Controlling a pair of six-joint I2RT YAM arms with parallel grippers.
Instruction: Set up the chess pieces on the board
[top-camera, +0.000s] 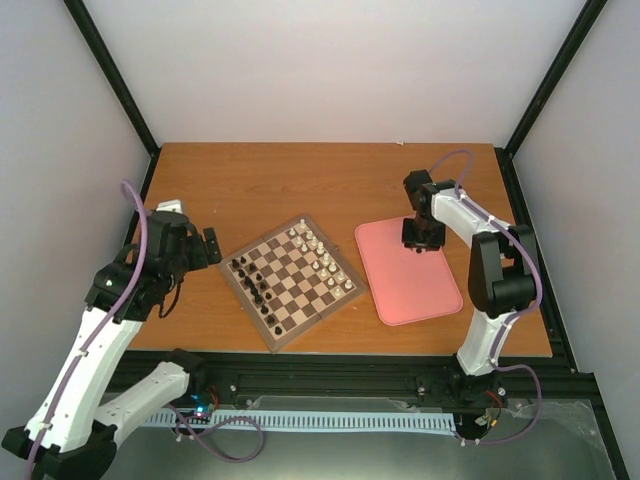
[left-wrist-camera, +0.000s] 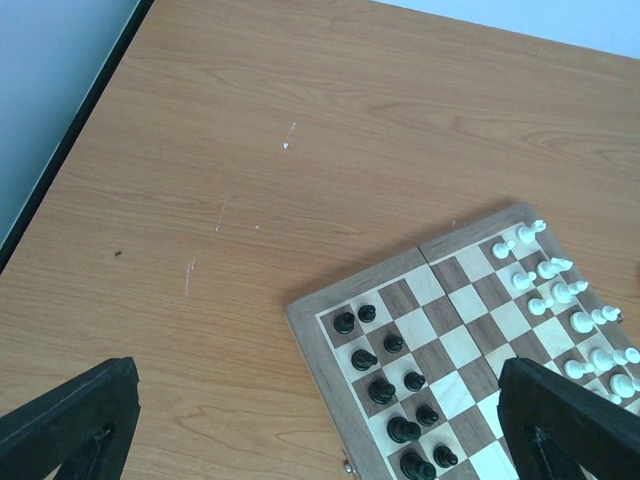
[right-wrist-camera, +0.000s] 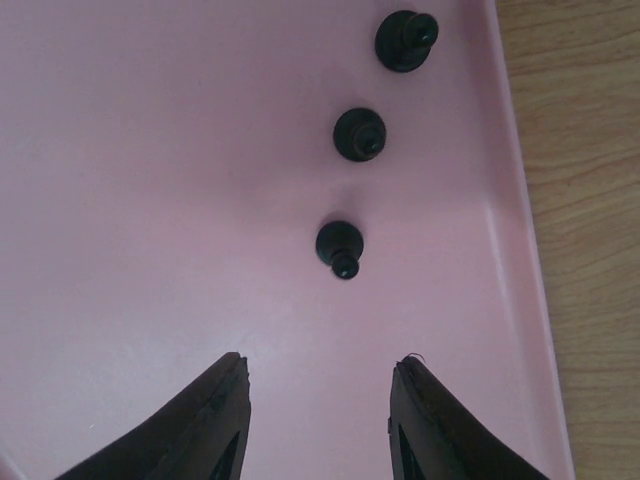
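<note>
The chessboard (top-camera: 320, 319) lies at the table's middle, black pieces (left-wrist-camera: 404, 430) along its left side and white pieces (left-wrist-camera: 564, 292) along its right. On the pink tray (top-camera: 415, 300) three black pieces show in the right wrist view: a larger one (right-wrist-camera: 406, 40) near the rim, another (right-wrist-camera: 360, 135) and a small one (right-wrist-camera: 340, 249), all clear of the fingers. Over the tray hangs my right gripper, open and empty. My left gripper is held left of the board, its fingers wide apart with nothing between them.
Bare wooden table (top-camera: 290, 180) stretches behind the board and tray. The tray's raised rim (right-wrist-camera: 525, 235) runs along the right of the three black pieces. A narrow strip of table separates board and tray.
</note>
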